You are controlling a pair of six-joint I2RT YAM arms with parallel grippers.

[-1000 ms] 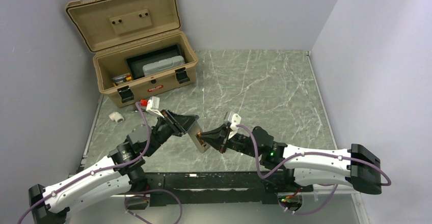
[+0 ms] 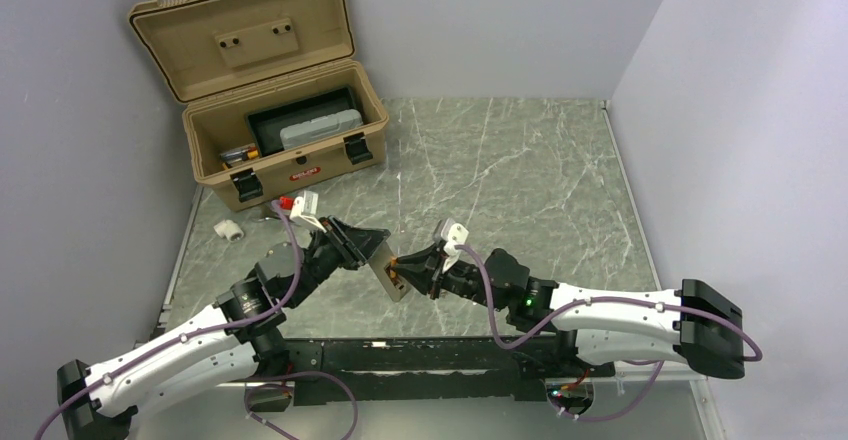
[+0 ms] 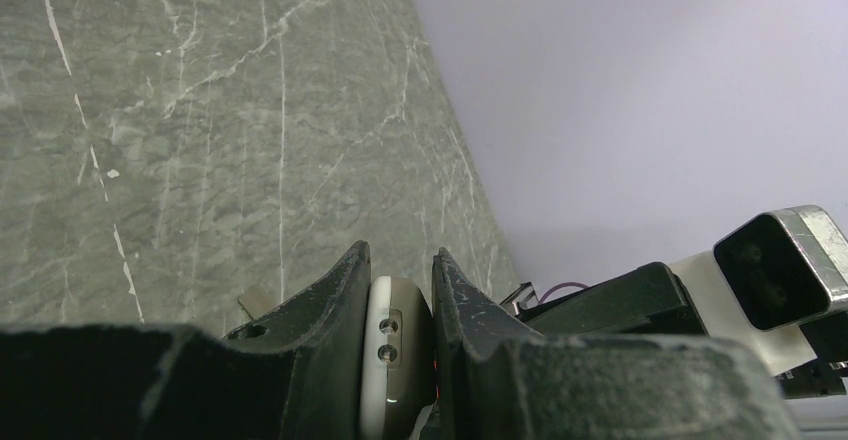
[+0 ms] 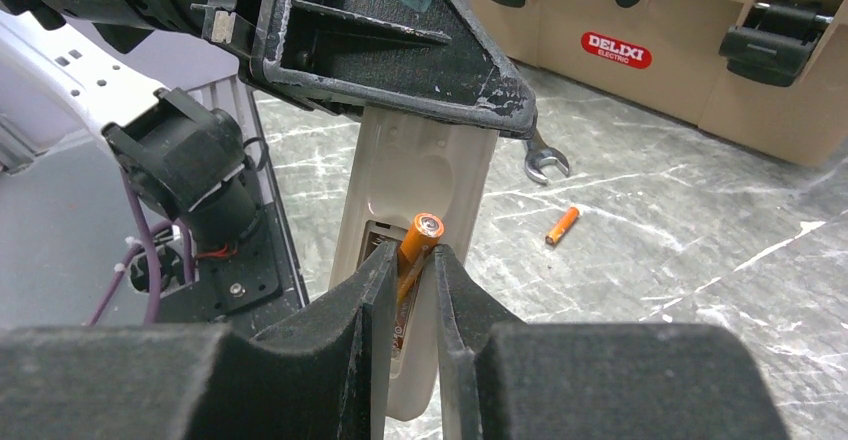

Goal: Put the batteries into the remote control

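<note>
My left gripper (image 2: 366, 245) is shut on the pale remote (image 4: 415, 160), which hangs tilted with its battery compartment facing my right gripper (image 2: 398, 264). In the left wrist view the remote's end (image 3: 395, 355) shows between the fingers. An orange battery (image 4: 422, 235) sticks up at a slant from the compartment, right at my right gripper's fingertips. That gripper is part open, its fingers around the battery; whether they touch it is unclear. A second orange battery (image 4: 562, 225) lies on the marble table.
An open tan toolbox (image 2: 285, 170) stands at the back left. A wrench (image 4: 545, 160) and a white object (image 2: 228, 230) lie near it. The table's right half is clear.
My right gripper and wrist have shifted very slightly, with more of the orange battery shown at its tips. The left arm and remote are nearly still.
</note>
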